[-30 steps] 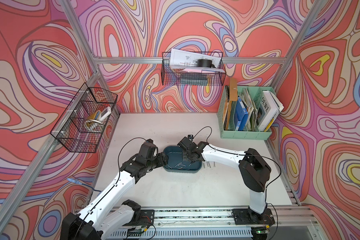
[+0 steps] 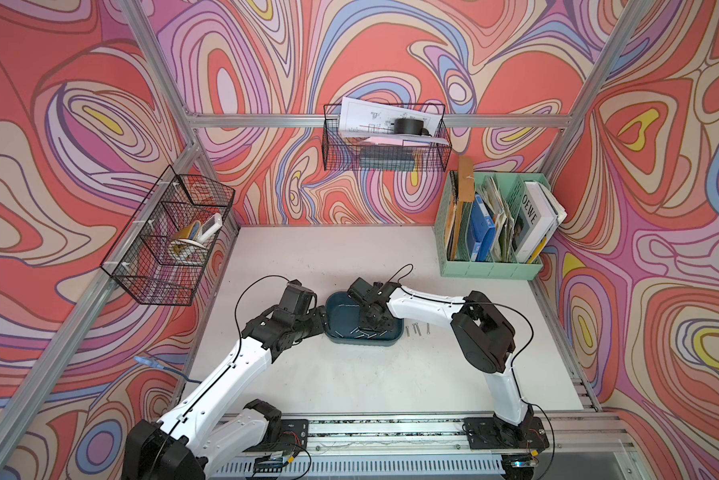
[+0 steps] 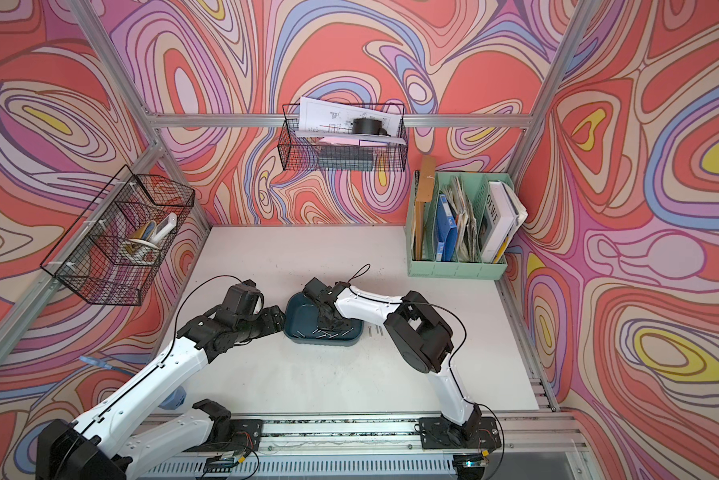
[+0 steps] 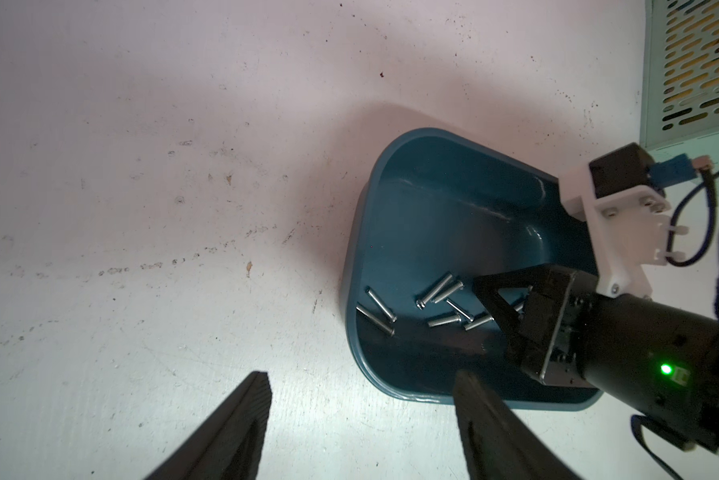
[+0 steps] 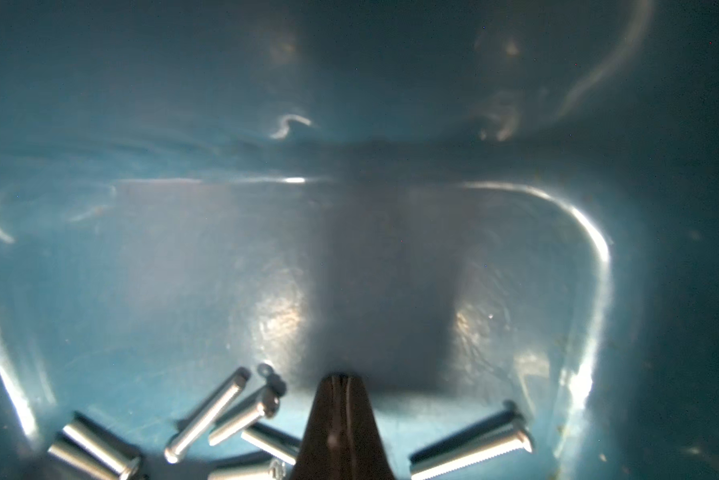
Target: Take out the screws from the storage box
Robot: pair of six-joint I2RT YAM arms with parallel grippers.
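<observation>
A dark teal storage box sits mid-table with several silver screws lying on its floor; in the right wrist view they (image 5: 205, 416) lie to both sides of the fingers. My right gripper is low inside the box, shut, with no screw visible between its fingers. My left gripper is held just outside the box's left end, open, with nothing between its fingers. A few loose screws (image 2: 417, 329) lie on the table just right of the box.
A green file organizer (image 2: 487, 269) full of folders stands at the back right. Wire baskets hang on the back (image 2: 387, 160) and left (image 2: 147, 280). The white table (image 2: 375, 376) is clear in front and behind the box.
My right gripper has moved leftward within the box, and its arm has shifted left with it. The left arm is almost still.
</observation>
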